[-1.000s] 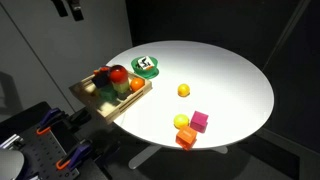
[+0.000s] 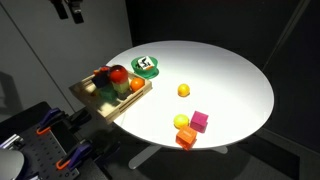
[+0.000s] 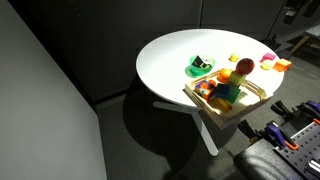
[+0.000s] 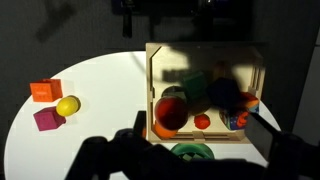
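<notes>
High above the table's left side in exterior view 1, my gripper (image 2: 70, 16) hangs with its two fingers apart. In the wrist view the dark fingers (image 4: 128, 152) stand wide apart, with nothing seen held between them. Below is a light wooden tray (image 4: 152, 75). It holds a large red ball (image 4: 171, 108), an orange ball (image 2: 137, 84), a small red ball (image 4: 202, 121), a multicoloured piece (image 4: 240, 115) and dark green and blue pieces that are hard to make out. In exterior view 2 the large red ball (image 3: 245, 66) sits above a green block (image 3: 235, 78).
Behind the tray stands a green bowl (image 2: 153, 71) with a white item (image 2: 146, 63). Toward the table's front edge are a yellow ball (image 2: 181, 121), a pink cube (image 2: 199, 121) and an orange cube (image 2: 186, 138). An orange-yellow ball (image 2: 184, 90) lies mid-table. The table's right side is clear.
</notes>
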